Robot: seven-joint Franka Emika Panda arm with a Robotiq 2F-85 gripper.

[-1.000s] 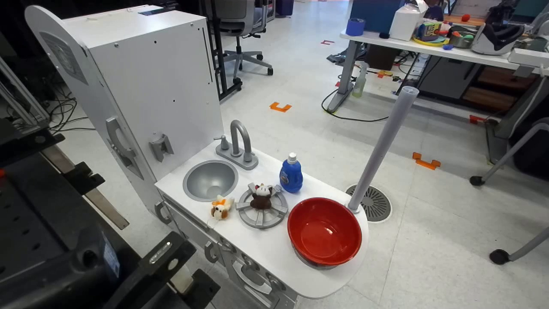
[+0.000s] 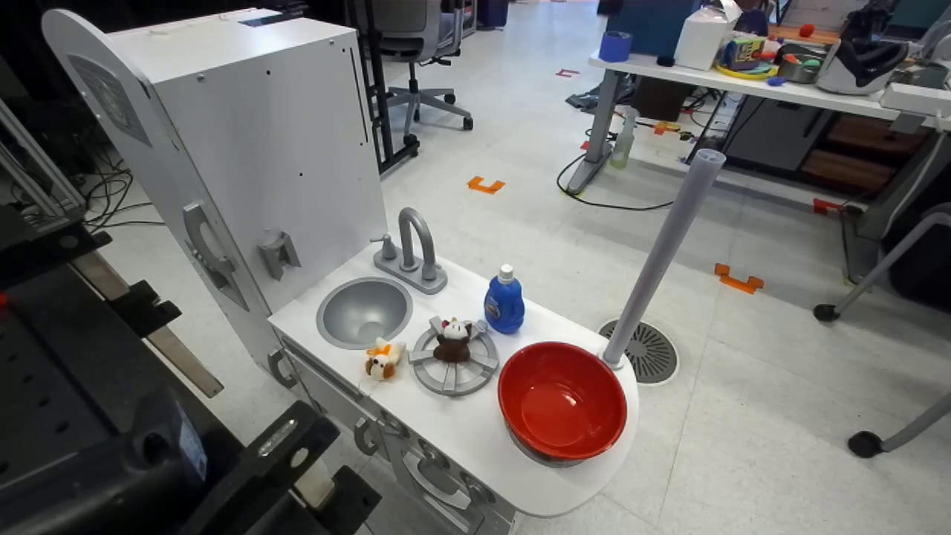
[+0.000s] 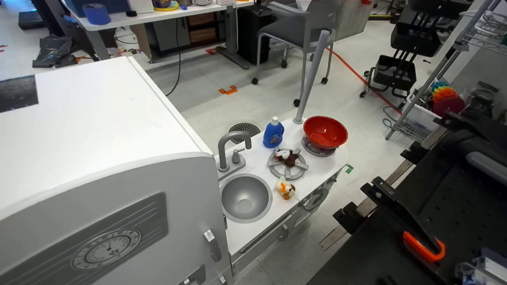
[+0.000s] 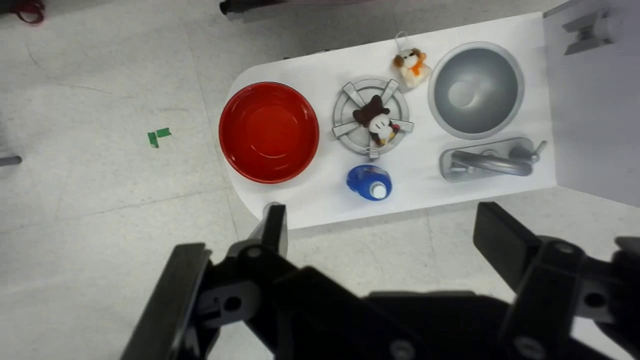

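In the wrist view my gripper stands wide open high above the counter, nothing between its fingers. On the white counter (image 2: 472,428) a red bowl (image 2: 562,401) rests at the rounded end. A dark brown plush toy with a white face (image 4: 378,120) lies on the grey burner (image 2: 450,391). Between that burner and the sink (image 2: 365,312) lies a small cream-and-brown plush dog (image 2: 383,360) with an orange scarf. A blue bottle with a white cap (image 2: 505,302) is upright near the edge by the faucet side. Neither exterior view shows the gripper.
A grey faucet (image 2: 419,254) rises behind the sink, beside the tall white cabinet (image 2: 258,134). Near the bowl a grey post (image 2: 664,250) stands up from the counter's corner. Bare counter shows between bottle and faucet.
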